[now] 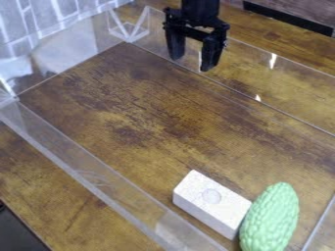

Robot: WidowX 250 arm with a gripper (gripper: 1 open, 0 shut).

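My black gripper [194,49] hangs at the top centre, over the far end of a clear-walled area on the wooden table [131,118]. It is open, with its two fingers apart and nothing seen between them. At the bottom right lie a white rectangular block [210,204] and, just right of it, a green textured oval object [268,221], both well away from the gripper.
Transparent walls [66,172] border the area on the sides. The middle of the wooden surface is clear. A pale patterned cloth [46,29] hangs at the top left.
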